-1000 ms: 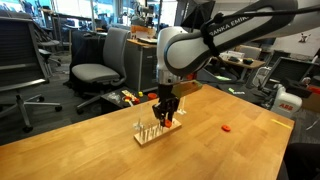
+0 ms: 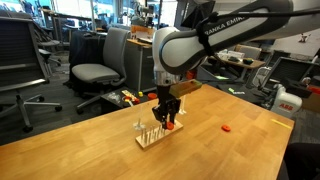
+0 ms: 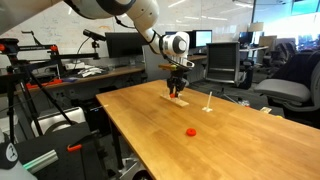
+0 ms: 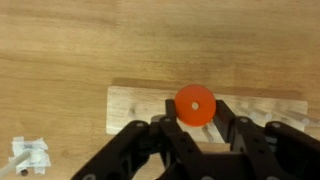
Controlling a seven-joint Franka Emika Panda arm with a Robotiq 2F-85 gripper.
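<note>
A red-orange round piece (image 4: 195, 104) sits between the fingertips of my gripper (image 2: 169, 119), which is shut on it. Under it in the wrist view lies a light wooden board (image 4: 150, 101), where pale pegs (image 4: 275, 105) stand toward the right, partly covered by the fingers. Exterior view 1 places the gripper over the right part of that board (image 2: 146, 141), with several upright pegs left of the fingers. Whether the piece touches a peg or the board cannot be told. A second red piece (image 2: 226, 128) rests on the table to the right, also visible as a red disc (image 3: 191, 132) in exterior view 2.
A small white base with a peg (image 4: 30, 155) stands near the board. Red and green items (image 2: 130, 97) lie at the table's far edge. Wide stretches of the wooden table (image 2: 65, 145) are bare. Office chairs (image 2: 98, 72) stand beyond it.
My gripper and the red piece in it have shifted slightly toward the near side of the board in exterior view 1. The board and the other red piece have stayed put.
</note>
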